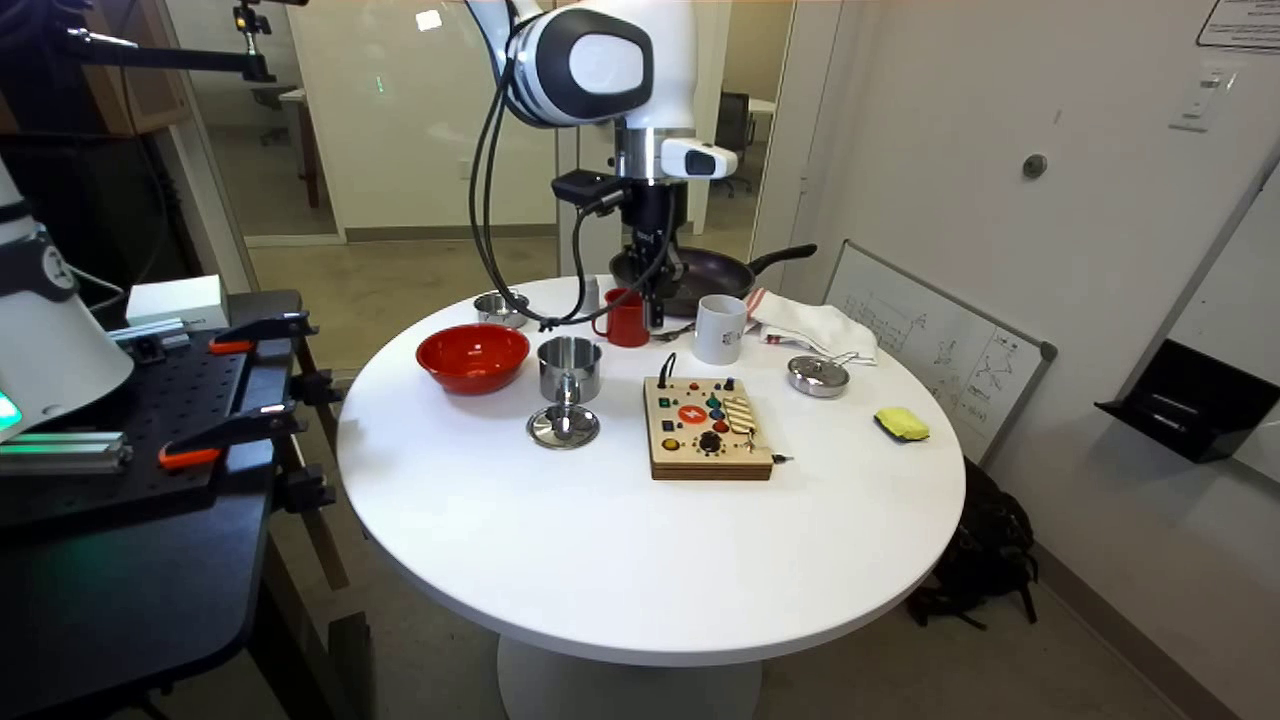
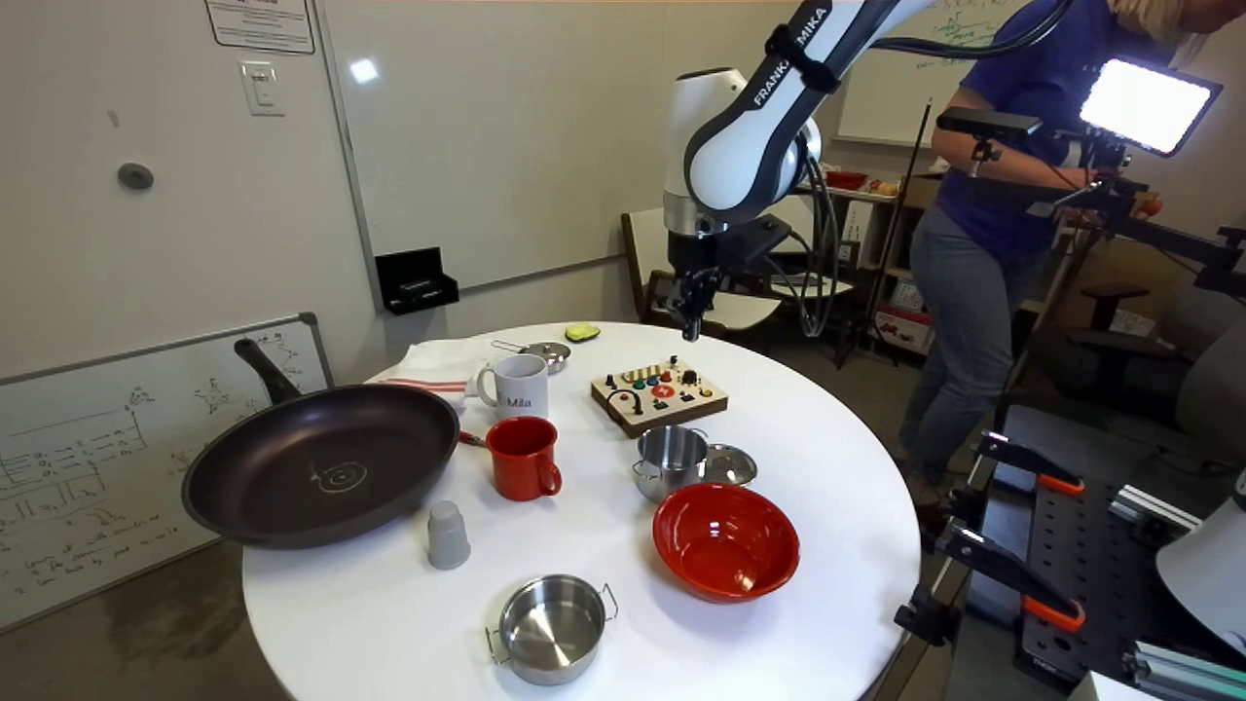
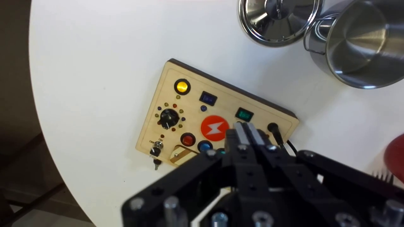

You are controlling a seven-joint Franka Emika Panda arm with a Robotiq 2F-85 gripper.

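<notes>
My gripper hangs above the table, its fingers side by side and shut; nothing shows between them. Below it in the wrist view lies a wooden switch board with a yellow button, a black knob, rocker switches and a red lightning badge. The fingers cover part of the board near the green switch and the black plug. In the second exterior view the gripper is well clear above the board.
A steel pot and its lid stand left of the board, with a red bowl beyond. Behind are a red mug, a white mug and a black pan. The table's front is bare.
</notes>
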